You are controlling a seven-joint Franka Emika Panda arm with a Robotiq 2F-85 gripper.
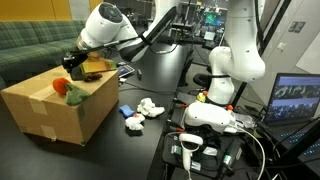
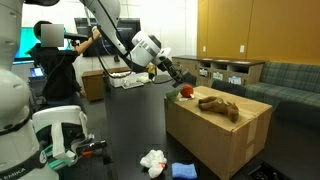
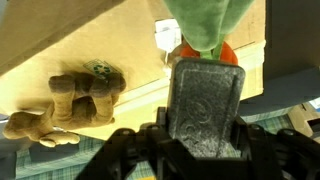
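Observation:
My gripper (image 1: pixel 77 64) is above the cardboard box (image 1: pixel 46 117), near its far side in exterior view 1. It is shut on a dark grey block (image 3: pixel 204 103), which fills the space between the fingers in the wrist view. What exactly the block is, I cannot tell. A red-orange round thing (image 1: pixel 60 85) and a green soft piece (image 1: pixel 76 95) lie on the box's top, close to the gripper. In the wrist view the block partly covers the red thing (image 3: pixel 228 56), with the green piece (image 3: pixel 208 18) beyond it.
A brown plush toy (image 2: pixel 219 107) lies on the box top beside the red thing. Below the box are white plush toys (image 2: pixel 153 162) and a blue sponge (image 2: pixel 185 171). A laptop (image 1: pixel 295 97) sits far right.

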